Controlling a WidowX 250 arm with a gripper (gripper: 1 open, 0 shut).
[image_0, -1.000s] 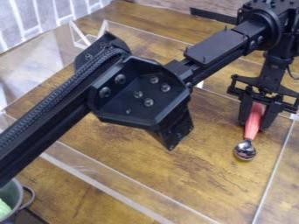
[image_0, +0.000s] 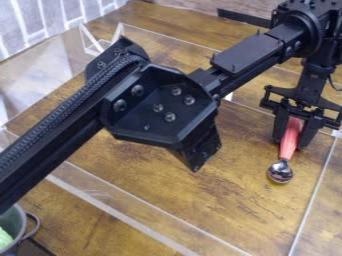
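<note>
A scoop (image_0: 287, 144) with a red handle and a round shiny metal head lies at the right of the wooden table, its head toward the front. My black gripper (image_0: 291, 118) is at the right of the camera view, low at the table, shut on the upper part of the red handle. The fingertips are partly hidden by the gripper's own body. The large black arm crosses the view from the lower left to the upper right and hides part of the table.
The wooden table (image_0: 160, 210) is bare in the front middle. A container (image_0: 30, 226) with something green sits at the lower left corner, partly out of view. Clear panels or edges border the table at the left and right.
</note>
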